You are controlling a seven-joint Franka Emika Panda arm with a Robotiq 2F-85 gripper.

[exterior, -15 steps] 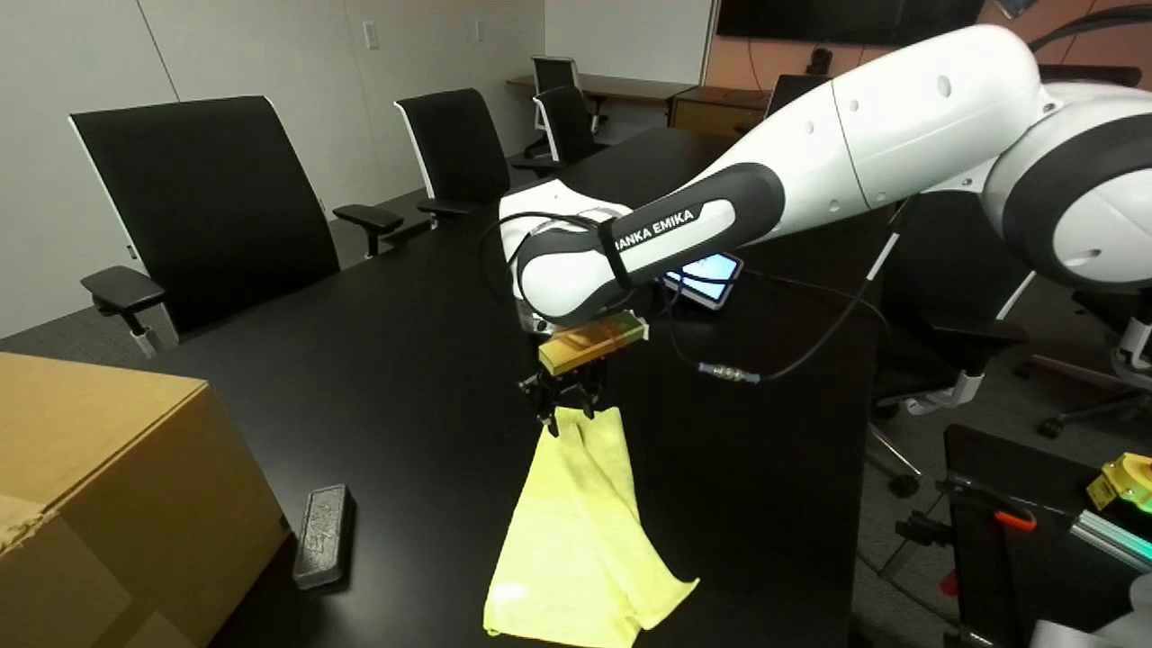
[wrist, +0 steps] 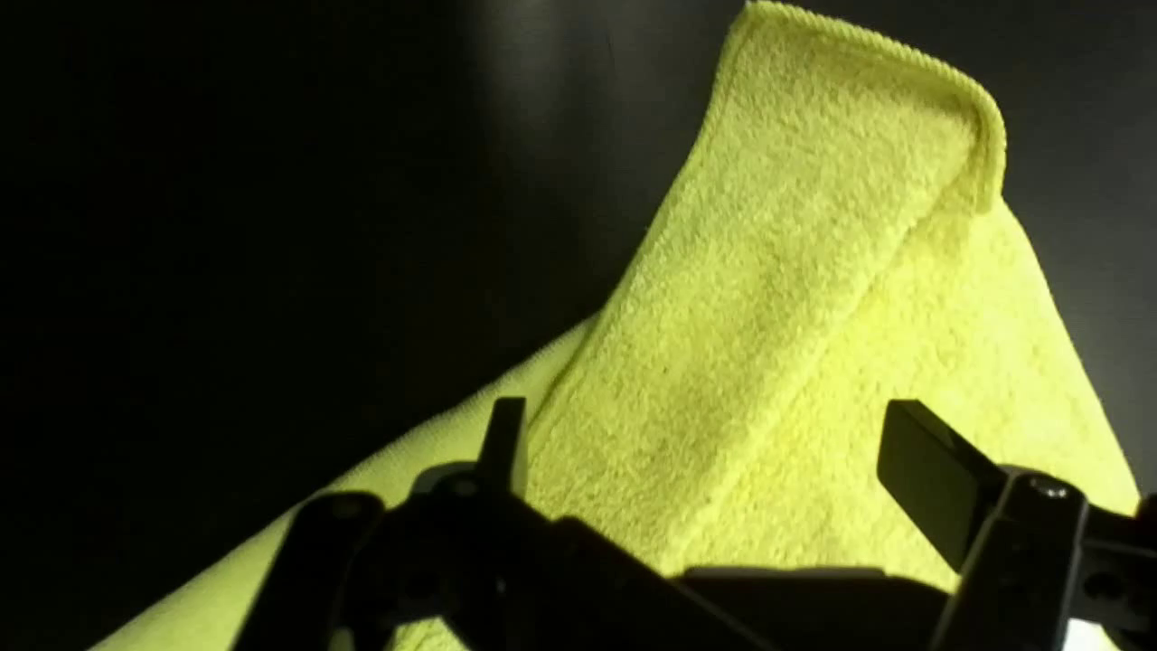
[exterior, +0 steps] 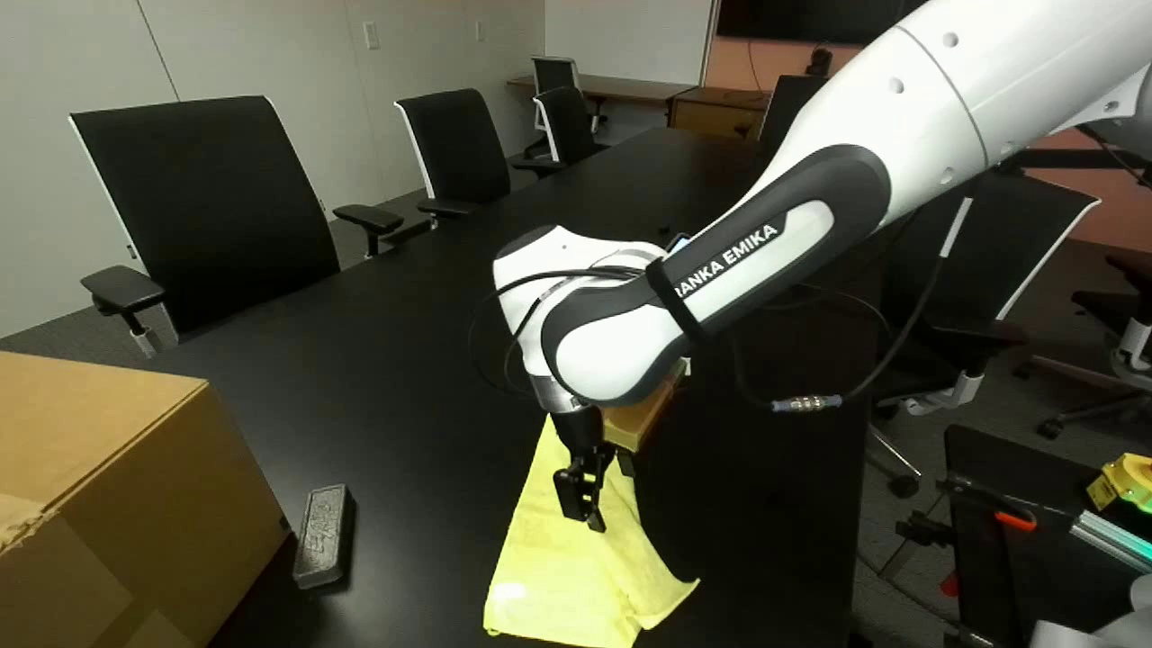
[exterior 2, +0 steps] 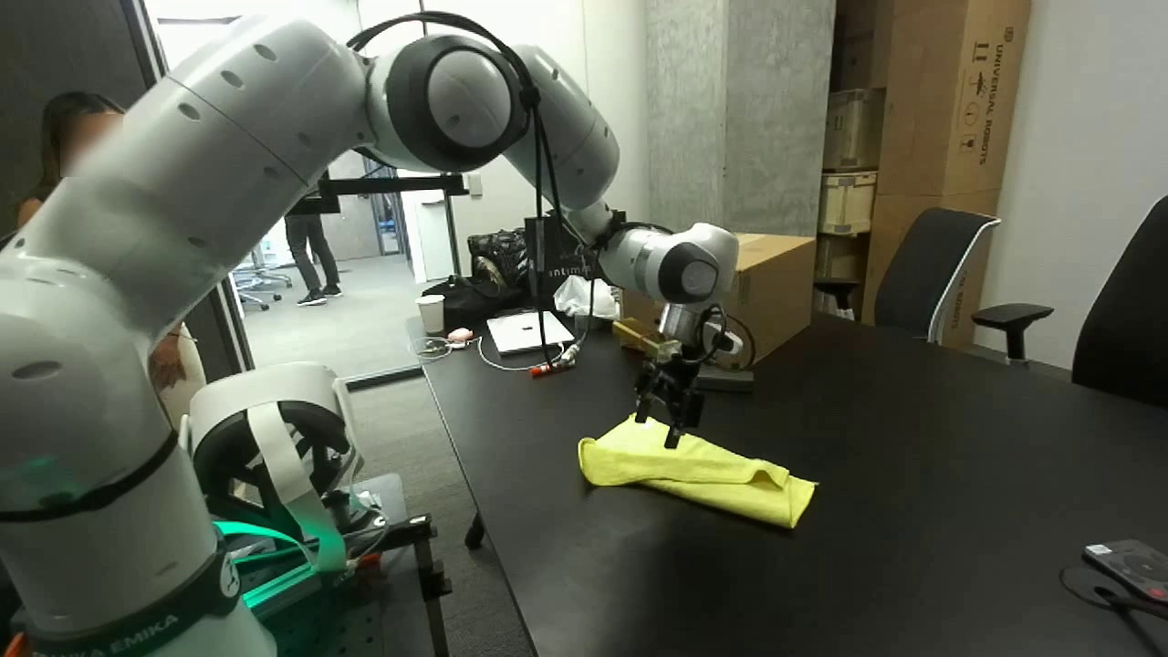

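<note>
A yellow cloth (exterior: 562,572) lies on the dark table, partly folded over itself. In the wrist view the folded flap of the cloth (wrist: 759,250) runs from upper right to lower left, with a hemmed corner at the top. My gripper is open above the cloth, one finger (wrist: 504,445) near the flap's left edge and the other finger (wrist: 938,477) over the flat part to the right. Nothing is held between them. From the second exterior view, the gripper (exterior 2: 662,427) points down over the cloth (exterior 2: 701,473); whether its tips touch the fabric is unclear.
A cardboard box (exterior: 119,497) and a black eraser-like block (exterior: 323,536) are at the table's left in the first exterior view. A laptop (exterior 2: 527,332) and a cup (exterior 2: 432,314) stand near the table edge. Much of the tabletop around the cloth is bare.
In exterior view 1 my arm has moved toward the camera, bringing the gripper from the cloth's far end to over its middle. The wrist has turned and tilted. The cloth lies as before.
</note>
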